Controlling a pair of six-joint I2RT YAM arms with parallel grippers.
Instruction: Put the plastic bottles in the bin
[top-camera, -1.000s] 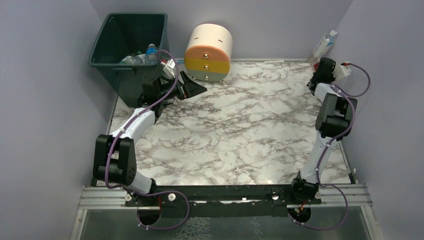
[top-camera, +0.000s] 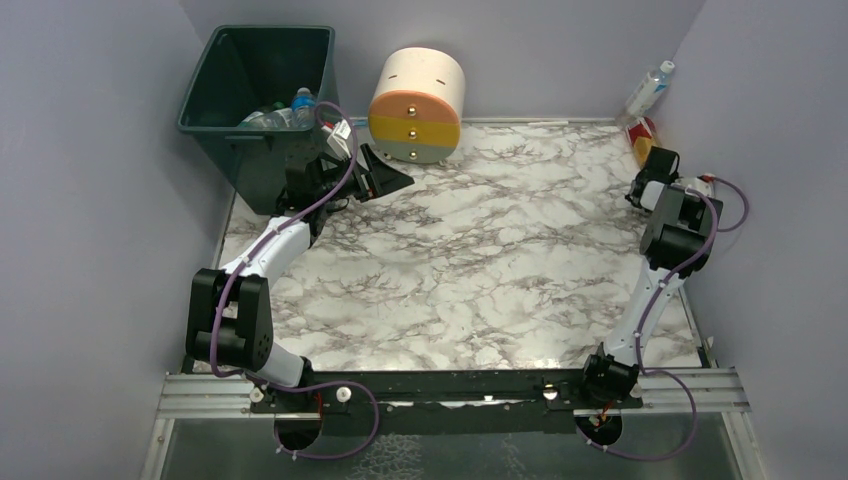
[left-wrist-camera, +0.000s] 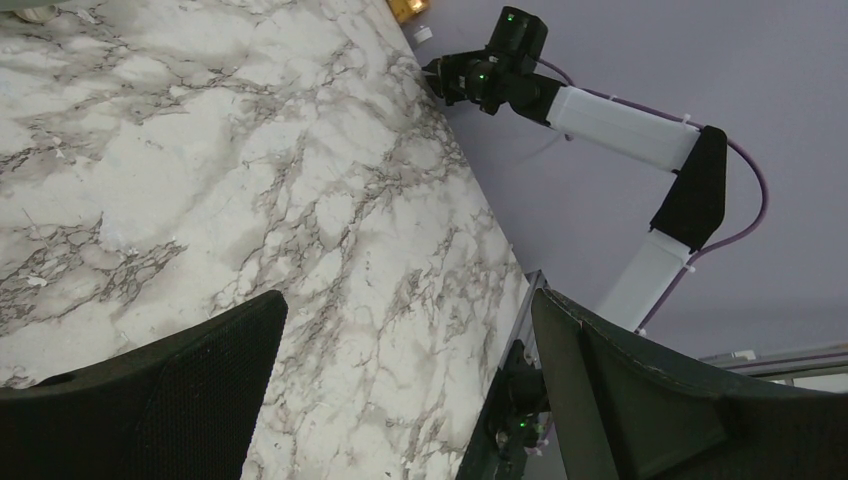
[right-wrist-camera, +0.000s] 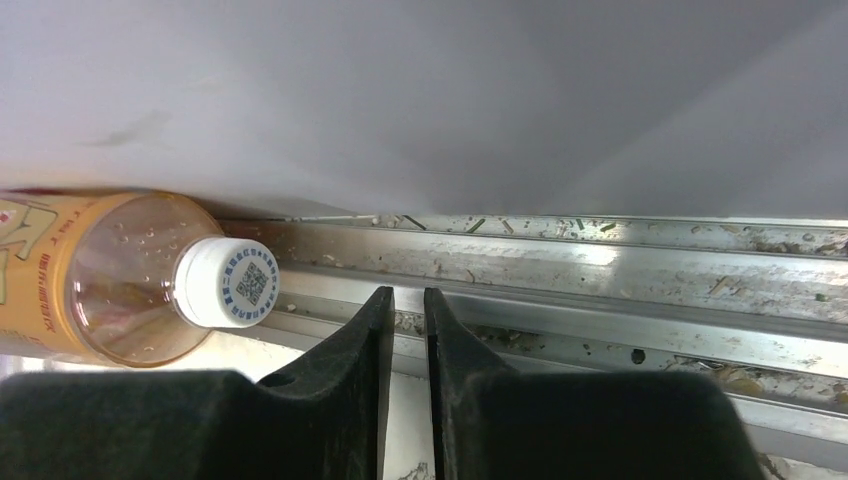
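In the right wrist view a bottle with orange label and white cap (right-wrist-camera: 120, 280) lies along the wall, left of my right gripper. That gripper's fingertips are close together over the metal rail, with no object visible between them. An upright clear bottle (top-camera: 647, 92) stands in the back right corner, in the top view. The dark green bin (top-camera: 220, 130) at the back left holds several bottles. My left gripper is open over the bare marble table (left-wrist-camera: 200, 180), right of the bin.
A drum-shaped drawer cabinet (top-camera: 415, 90) sits at the back, right of the bin. The middle of the table is clear. Grey walls close in the right side, with a metal rail (right-wrist-camera: 600, 260) along the table's edge.
My right arm has moved toward the front and slightly right along the right wall, uncovering more of the orange bottle. The left arm has not moved.
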